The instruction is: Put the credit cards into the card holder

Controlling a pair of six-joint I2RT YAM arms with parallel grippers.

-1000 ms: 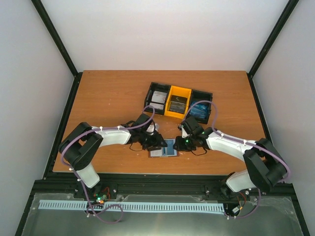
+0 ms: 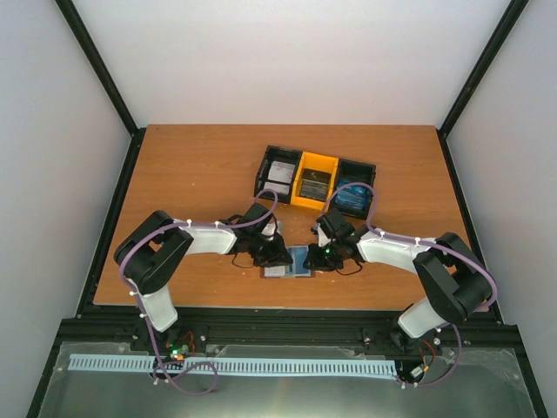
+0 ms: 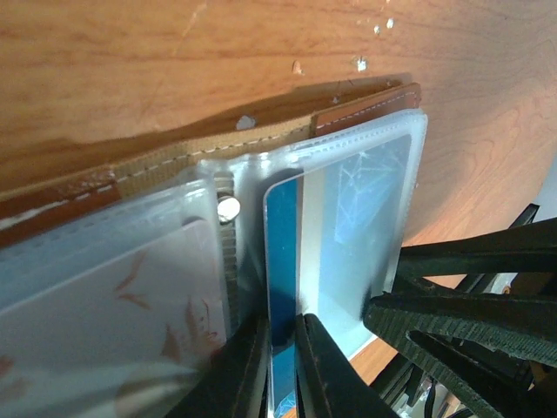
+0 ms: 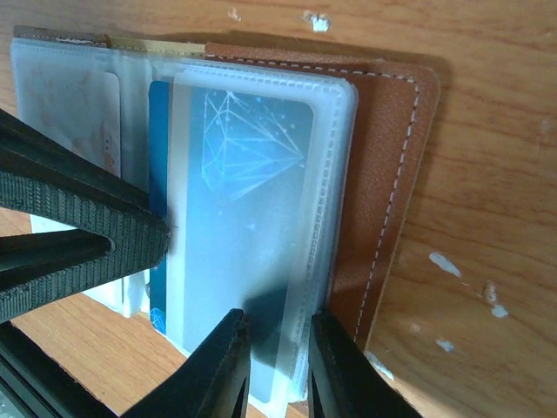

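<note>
The open card holder lies on the table's front middle, brown leather with clear sleeves. A blue card sits mostly inside the right sleeve, its dark blue edge showing at the sleeve's mouth by the fold. My left gripper is shut on that edge. On the opposite side, my right gripper stands part open, its fingers either side of the sleeve's outer border. A pale card shows in the left sleeve.
Behind the holder stand three joined bins: a black one with white cards, a yellow one with dark cards, and a black one with blue cards. Both grippers are close together over the holder. The table's sides are clear.
Over the last second my right arm has shifted slightly left towards the holder. My left arm has lately moved a little to the right. The bins have not moved.
</note>
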